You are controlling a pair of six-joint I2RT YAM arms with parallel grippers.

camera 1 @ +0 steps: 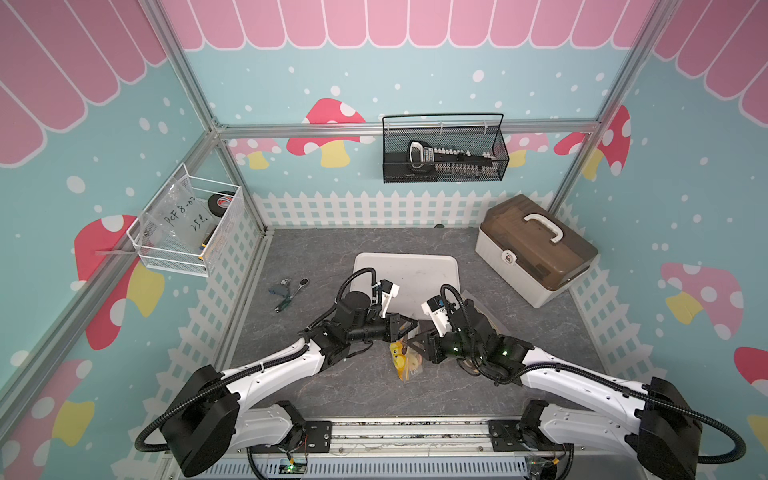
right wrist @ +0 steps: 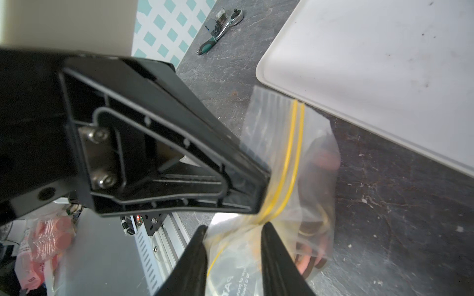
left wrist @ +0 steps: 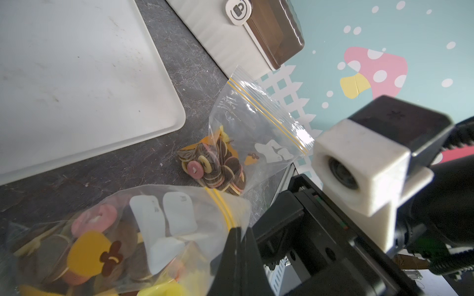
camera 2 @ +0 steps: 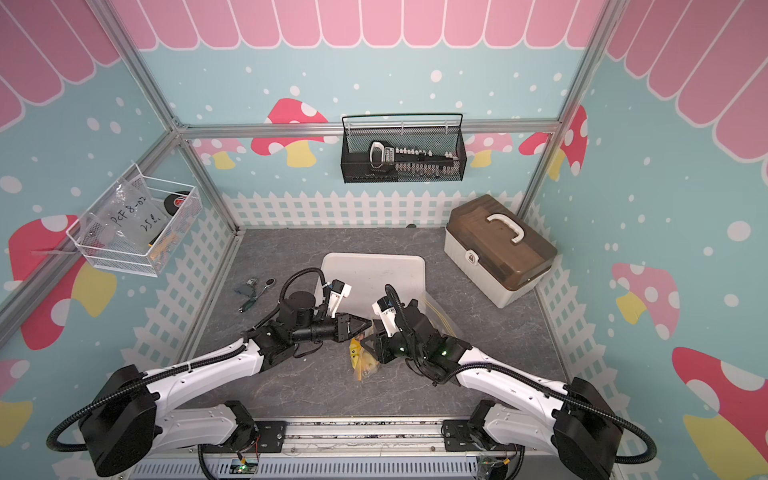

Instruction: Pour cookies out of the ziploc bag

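A clear ziploc bag with a yellow zip line holds yellow, pink and brown cookie pieces; its lower part is out of the left wrist view. My left gripper is shut on the bag's zip end, and in the right wrist view the bag hangs from its fingers. Close by on the other side, my right gripper stands part open, its fingers either side of the bag's mouth edge. A white tray lies flat just beyond the bag.
Another ziploc bag with darker pieces lies on the table to the right of the tray. A brown-lidded toolbox stands back right. Tools lie at the left. The front table is clear.
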